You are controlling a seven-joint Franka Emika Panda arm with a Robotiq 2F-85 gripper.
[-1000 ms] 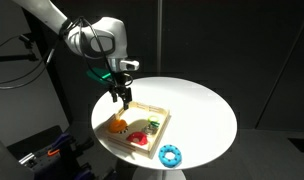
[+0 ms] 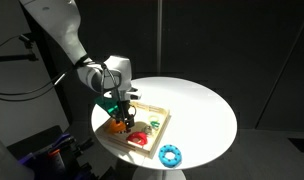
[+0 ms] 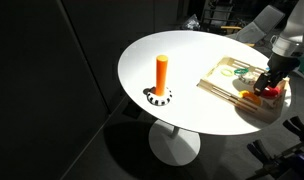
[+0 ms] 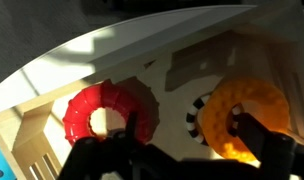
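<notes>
My gripper (image 2: 123,118) is low over a shallow wooden box, fingers apart and nothing held between them. In the wrist view, one of its dark fingers (image 4: 254,134) overlaps an orange ring (image 4: 227,95), and the other reaches the lower edge of a red ring (image 4: 82,105). Whether either finger touches a ring, I cannot tell. A black-and-white striped piece (image 4: 193,118) shows beside the orange ring. An orange post (image 3: 161,72) stands upright on the white table in exterior view 2, far from the gripper.
The wooden box (image 2: 164,128) has low walls around the rings, with green pieces (image 2: 154,125) near its far side. Outside it lies a blue ring (image 2: 170,155) close to the table's edge. Much of the round white table (image 2: 207,105) is bare.
The arm has come down from above the box to just over the rings at its near left. The rings and the box look unmoved.
</notes>
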